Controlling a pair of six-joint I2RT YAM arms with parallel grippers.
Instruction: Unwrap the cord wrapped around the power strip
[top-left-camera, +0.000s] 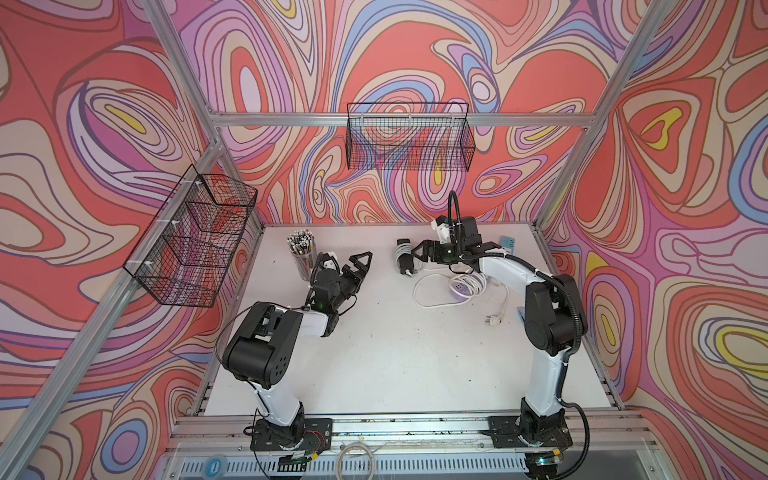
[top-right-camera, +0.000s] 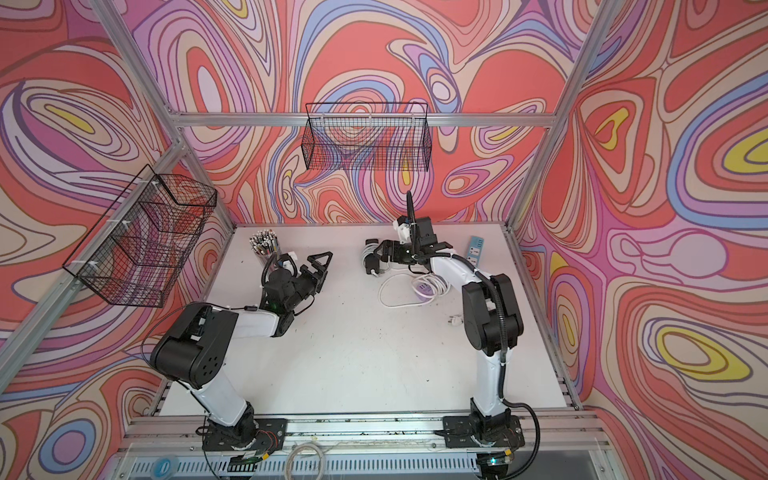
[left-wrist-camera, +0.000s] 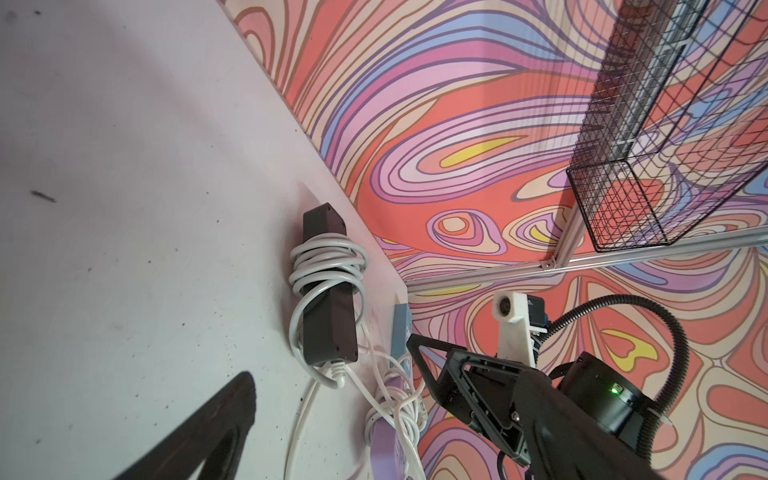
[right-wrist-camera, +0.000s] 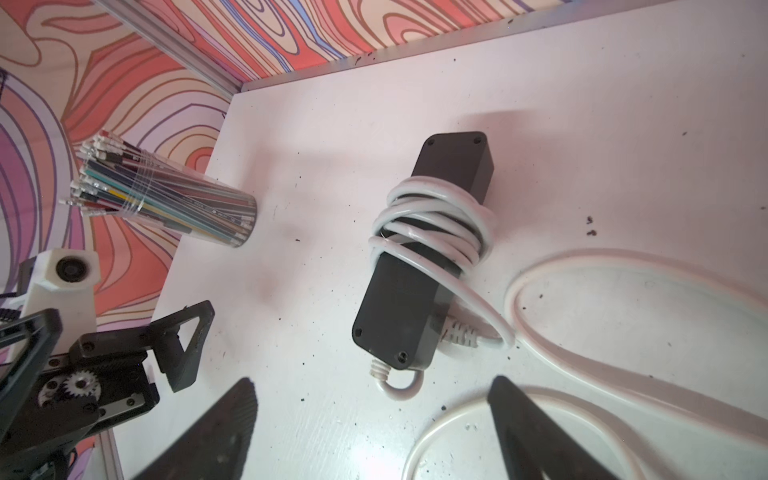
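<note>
On the table toward the back lies a black power strip (right-wrist-camera: 404, 308), near the middle in both top views. Its grey-white cord (right-wrist-camera: 432, 204) is wound in several turns around the strip's middle, and one loop hangs past the near end in the right wrist view. My right gripper (top-left-camera: 421, 253) is open just right of the strip and apart from it; its blurred fingers (right-wrist-camera: 520, 424) frame the strip in the right wrist view. My left gripper (top-left-camera: 361, 265) stands open to the left of the strip, holding nothing. Its fingers (left-wrist-camera: 228, 424) are dark and blurred in the left wrist view.
A cup of pencils (right-wrist-camera: 184, 192) stands at the back left. Right of the strip are a coiled white cord with a purple body (top-left-camera: 461, 292), a white plug (top-left-camera: 493, 319) and a blue object (top-right-camera: 475, 249). The front of the table is bare.
</note>
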